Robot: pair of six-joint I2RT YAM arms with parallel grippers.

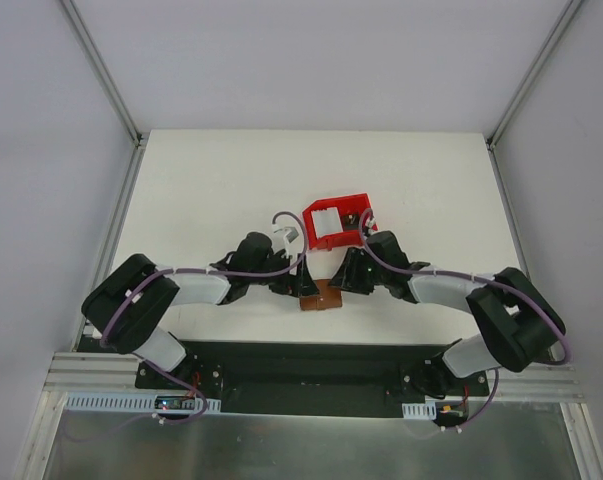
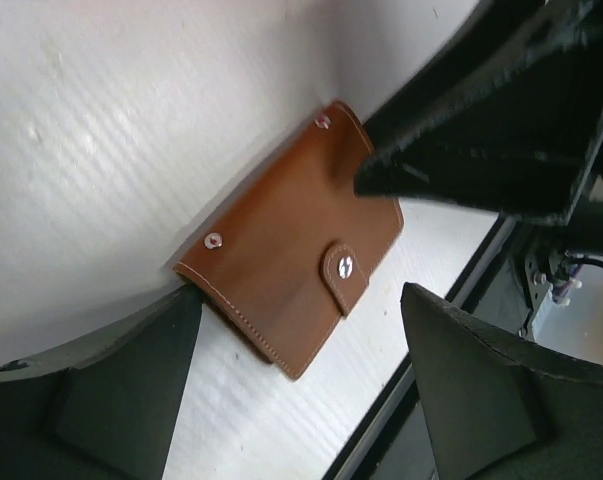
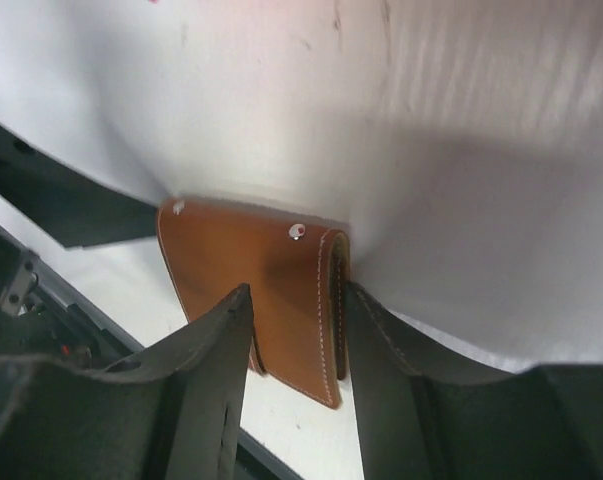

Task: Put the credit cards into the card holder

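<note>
The brown leather card holder [image 1: 323, 300] lies near the table's front edge, with its snap strap [image 2: 344, 268] showing in the left wrist view. My left gripper is open over its left end. The right gripper stands part open at the other end; the holder's folded edge [image 3: 333, 315] shows between its fingers, close by the right one. I cannot tell if they touch it. No credit card can be made out for certain; a white flat item [image 1: 326, 221] lies in the red box [image 1: 333, 241].
Behind the grippers stands the red box, which also has dark contents [image 1: 351, 220]. The table [image 1: 211, 180] is bare to the left, right and back. Both grippers are close together over the holder.
</note>
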